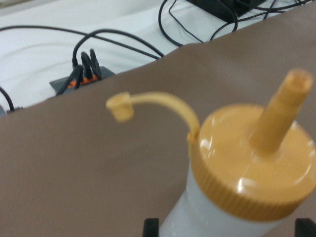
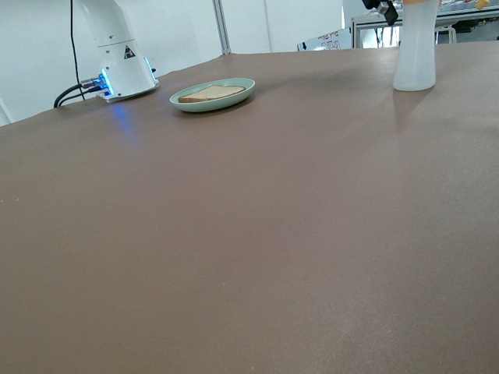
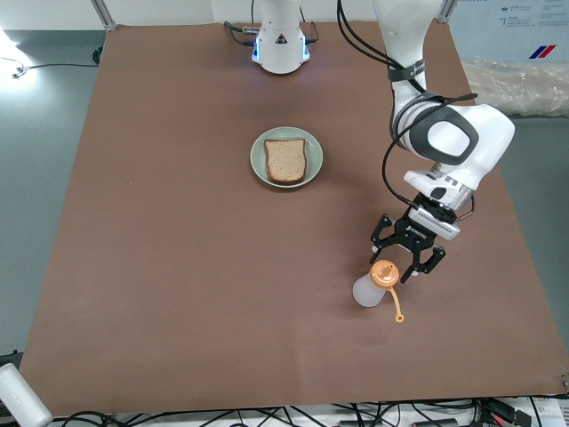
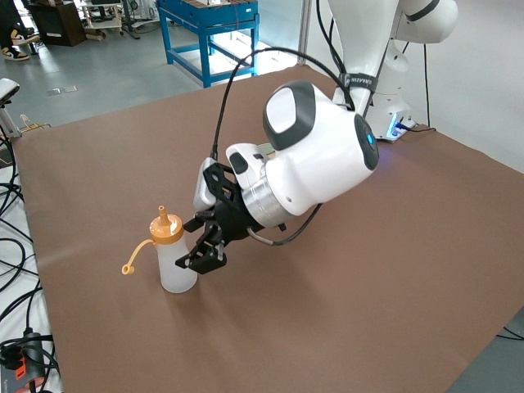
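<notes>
A squeeze bottle (image 3: 368,290) with an orange cap and dangling stopper stands upright on the brown table; its cap (image 1: 254,168) fills much of the wrist view. My black gripper (image 3: 388,272) is open, its fingers just above and around the bottle's top in the left view, and close beside it in the right view (image 4: 195,246). In the wrist view the fingertips show at the bottom edge, one either side of the bottle.
A pale green plate (image 3: 312,160) with a bread slice (image 3: 284,160) lies toward the middle back. A white robot base (image 3: 281,44) stands at the back edge. Cables run along the near edge. Most of the table is clear.
</notes>
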